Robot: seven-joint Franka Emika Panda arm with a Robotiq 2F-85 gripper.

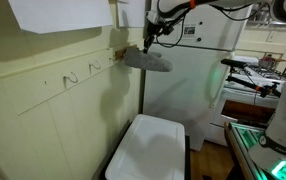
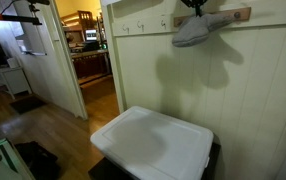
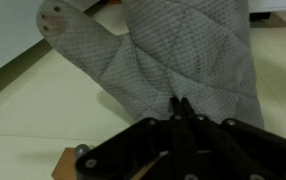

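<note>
A quilted grey oven mitt (image 3: 188,50) fills much of the wrist view, its thumb reaching toward the upper left. My gripper is shut at the mitt's near part, with cloth at its fingertips. In exterior view 1 the mitt (image 1: 149,61) hangs sideways in front of the cream wall, right below the gripper (image 1: 147,46). From exterior view 2, the mitt (image 2: 199,29) overlaps a wooden hook rack (image 2: 243,14) behind it. Whether any part of the mitt touches a hook is hidden.
Small hooks (image 1: 94,66) line the wall to the left of the rack. Beneath stands a large white-lidded bin (image 2: 151,140). A white fridge (image 1: 188,85) is beyond the arm. Wooden floor shows beside the bin.
</note>
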